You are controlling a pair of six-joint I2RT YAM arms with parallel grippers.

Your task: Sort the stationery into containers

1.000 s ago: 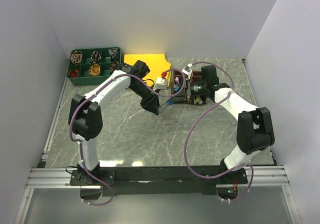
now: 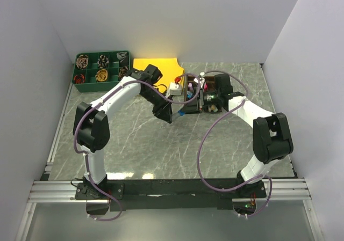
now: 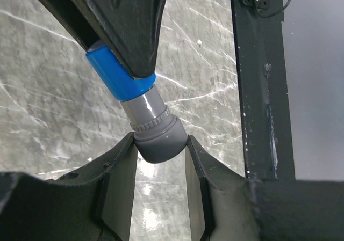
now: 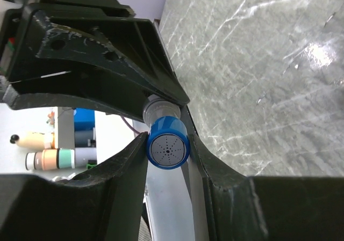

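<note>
A glue-stick-like tube with a blue cap and grey body (image 3: pixel 121 82) bridges my two grippers above the table; its blue part (image 2: pixel 181 112) shows in the top view. My right gripper is shut on the blue end, whose round perforated face points at the right wrist camera. At the grey end, the fingertips of my left gripper lie close on either side; whether they press on it I cannot tell. A green sectioned tray (image 2: pixel 88 88) at the back left holds rolled and coiled items. The dark organizer (image 2: pixel 189 108) stands under my right arm, partly hidden.
A yellow sheet (image 2: pixel 169 66) lies at the back middle. In the right wrist view, several bottles or rolls (image 4: pixel 45 159) show at lower left. The table's front half is clear.
My right gripper has shifted slightly left and toward the front, and my left gripper has edged slightly right. The tube stays between them.
</note>
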